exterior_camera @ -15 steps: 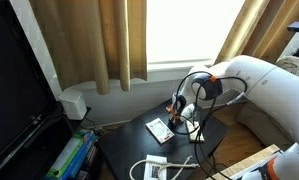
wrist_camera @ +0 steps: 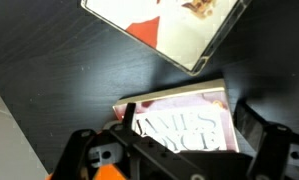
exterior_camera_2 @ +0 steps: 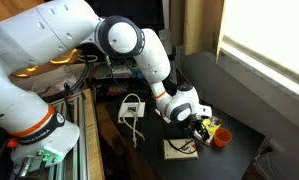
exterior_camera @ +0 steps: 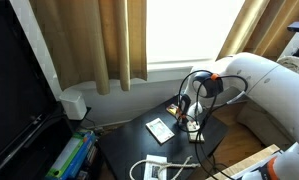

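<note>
My gripper points down close over the dark tabletop with its fingers open. Between and below its fingers, the wrist view shows a flat, pale-edged item with printed lettering point(wrist_camera: 179, 122); its right edge lies just inside the right finger. The gripper hides its lower part. Another flat item, with a red and white face and a picture point(wrist_camera: 174, 22), lies at the top of that view, apart from the lettered one. In exterior view 2 the gripper point(exterior_camera_2: 196, 133) is low above the table, behind a pale flat item point(exterior_camera_2: 180, 149).
An orange cup point(exterior_camera_2: 222, 137) stands right of the gripper, beside something yellow point(exterior_camera_2: 210, 127). A white power strip with a cable point(exterior_camera: 155, 168) lies at the front of the table. Open dark tabletop point(exterior_camera: 129, 145) extends to the left in exterior view 1.
In exterior view 1 the gripper and wrist have shifted slightly right and towards the camera. The flat pale item on the table looks unmoved.
</note>
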